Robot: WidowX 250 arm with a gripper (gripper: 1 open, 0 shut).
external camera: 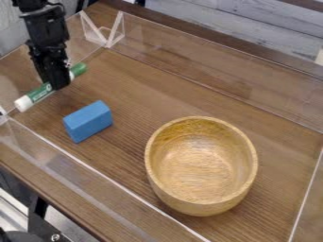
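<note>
My black gripper (55, 77) reaches down at the upper left, shut on a green tube with white ends (40, 94) that lies slanted close to the table. The fingertips hide the middle of the tube. A blue block (87, 122) sits below and to the right of it. A large wooden bowl (201, 163) stands at the lower right.
The wooden table (209, 66) is bare across the middle and upper right. Clear edging runs along its left and lower left, with a white bracket (108, 33) near the top left.
</note>
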